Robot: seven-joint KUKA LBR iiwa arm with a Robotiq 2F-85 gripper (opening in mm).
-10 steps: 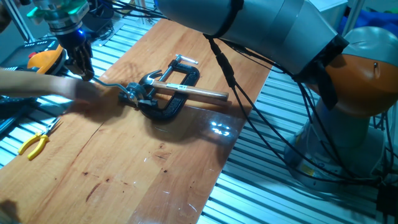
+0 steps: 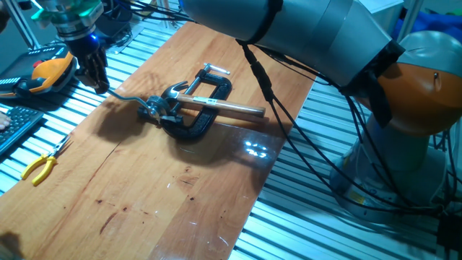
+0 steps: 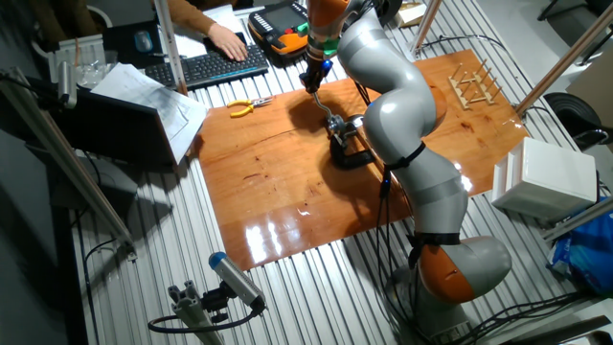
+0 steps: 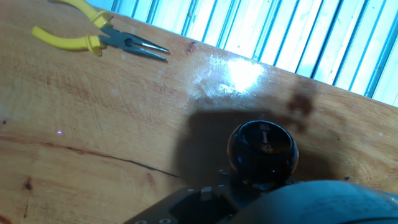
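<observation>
At the table's far left in exterior view 1, my gripper (image 2: pixel 98 85) points down and looks shut on a black knob (image 4: pixel 262 152). The knob, with white markings on its top, fills the space at the fingertips in the wrist view. A curved metal rod (image 2: pixel 128 99) runs from the gripper to a dark metal tool (image 2: pixel 154 110) on the wooden table (image 2: pixel 137 188). Against that tool lies a hammer (image 2: pixel 225 109), its wooden handle across a black C-clamp (image 2: pixel 189 132). The inner faces of the fingers are hidden.
Yellow-handled pliers (image 2: pixel 45 163) lie near the table edge. Beyond that edge sit an orange-and-black device (image 2: pixel 54 74) and a keyboard (image 3: pixel 222 67), with a person's hand (image 3: pixel 228 40) over it. A wooden peg rack (image 3: pixel 473 88) stands at one corner. The near tabletop is clear.
A person's forearm that reached in beside the gripper one second ago has withdrawn from over the table. Arm, gripper, rod and tools show no visible movement.
</observation>
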